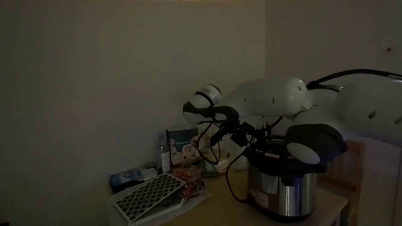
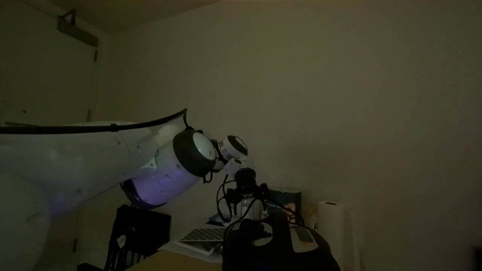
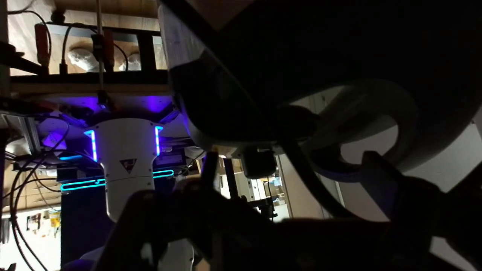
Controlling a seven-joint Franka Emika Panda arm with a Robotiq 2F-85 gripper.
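Note:
A pressure cooker with a shiny steel body (image 1: 282, 196) and a black top stands on the table, its upper part overlapped by my arm in exterior view 1. In exterior view 2, the cooker's black top (image 2: 280, 246) fills the lower middle, with loop-like openings in it. My gripper (image 1: 247, 137) is tilted sideways at about the height of the top, close to it. In the wrist view, the gripper has its dark fingers spread wide. A black cable or strap crosses diagonally there; I see nothing held. Whether anything touches the cooker I cannot tell.
Left on the table (image 1: 214, 205) lie a black-and-white keyboard-like panel (image 1: 150, 196), a blue packet (image 1: 128, 177), a clear bottle (image 1: 163, 154) and a printed box (image 1: 183, 145). A paper towel roll (image 2: 330, 230) stands near the cooker. Loose cables hang from my wrist. Light is dim.

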